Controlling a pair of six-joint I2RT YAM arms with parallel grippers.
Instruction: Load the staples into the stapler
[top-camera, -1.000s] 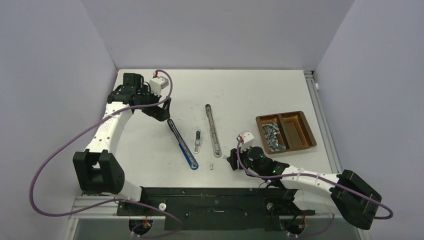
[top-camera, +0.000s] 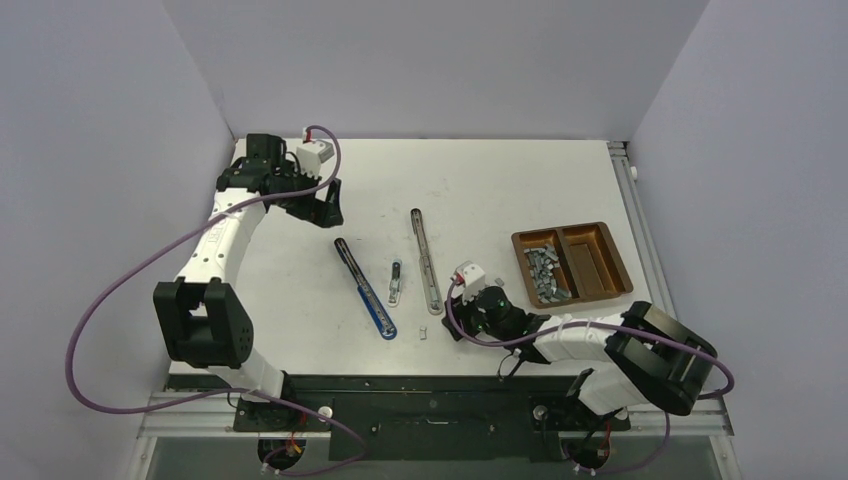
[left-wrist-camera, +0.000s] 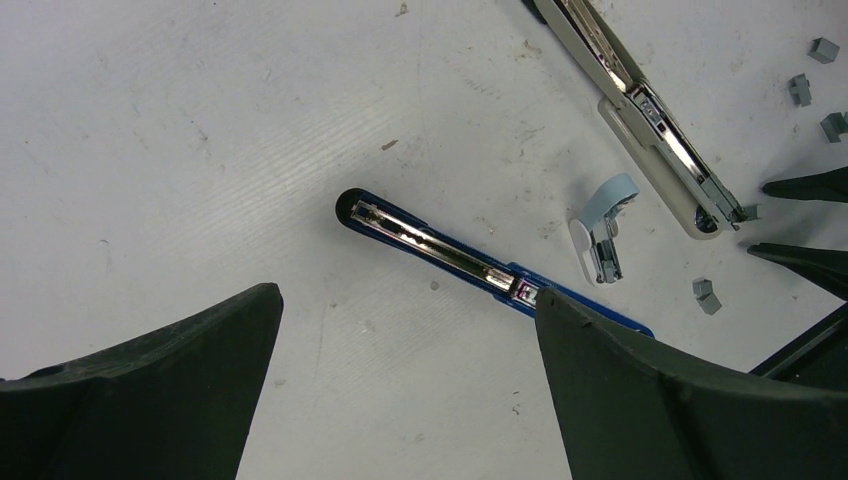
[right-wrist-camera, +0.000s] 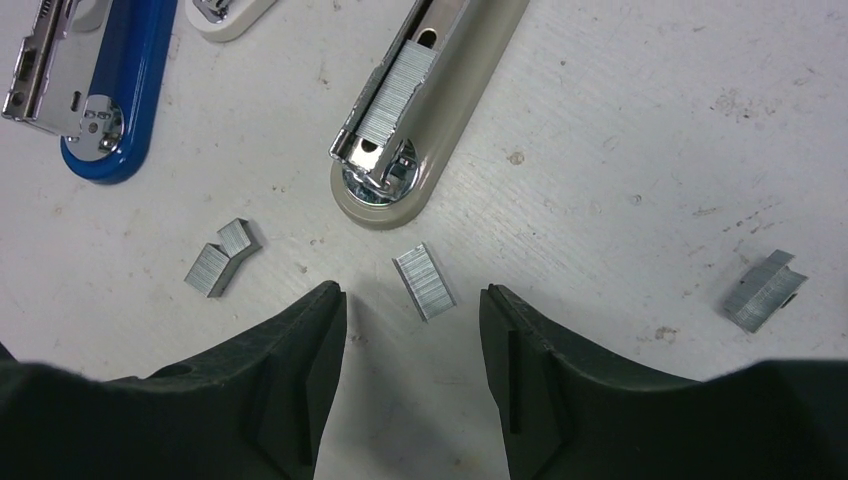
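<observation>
Three open staplers lie on the table: blue (top-camera: 376, 311), small white (top-camera: 395, 292) and beige (top-camera: 427, 262), the beige with a staple strip in its channel in the right wrist view. My left gripper (top-camera: 325, 208) hangs open and empty at the upper left, above and behind the blue stapler. My right gripper is partly open around a small staple block (right-wrist-camera: 424, 281) lying just beyond the beige stapler's near end, with nothing visibly held. Two more blocks (right-wrist-camera: 211, 270) lie to its left and another (right-wrist-camera: 762, 292) to the right.
A brown two-compartment tray (top-camera: 595, 262) stands at the right, staple pieces in its left compartment. The back of the table (top-camera: 510, 175) is clear. Cables loop over both arms.
My right gripper has moved left toward the beige stapler's near end. My left gripper has risen or moved slightly back. The staplers and tray have not moved.
</observation>
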